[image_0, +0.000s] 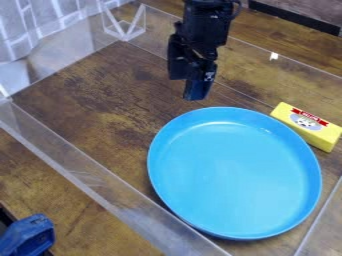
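Observation:
The black gripper (190, 70) hangs at the top centre over the dark wooden surface, just behind a large blue round tray (233, 172). Its fingers point down; whether they are open or shut is hard to make out. A yellow box (306, 128) with a red and white label lies right of the tray.
Clear plastic walls (96, 194) edge the wooden surface. A blue object (24, 235) sits at the lower left outside them. The wood at the left is bare, and a clear plastic bracket (123, 22) stands at the back left.

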